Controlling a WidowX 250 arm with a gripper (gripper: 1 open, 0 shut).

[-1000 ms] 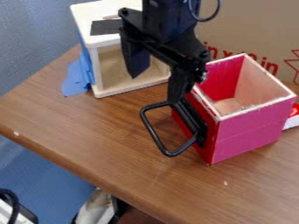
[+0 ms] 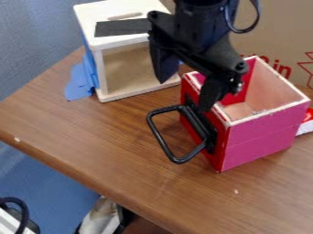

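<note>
The black gripper (image 2: 210,91) hangs over the front left of a pink box (image 2: 264,133), close to its front rim. A black loop handle (image 2: 169,144) sticks out from that box's left face. Whether the fingers are open or shut is hard to tell in the dark shapes.
A white box (image 2: 104,18) with a wooden interior stands at the back left, with a blue cloth (image 2: 76,87) beside it. A cardboard panel (image 2: 287,37) is at the back right. The wooden tabletop (image 2: 86,155) is clear at the front left, up to its edge.
The arm and gripper have moved to the right, toward the pink box's interior. The boxes and handle look unmoved.
</note>
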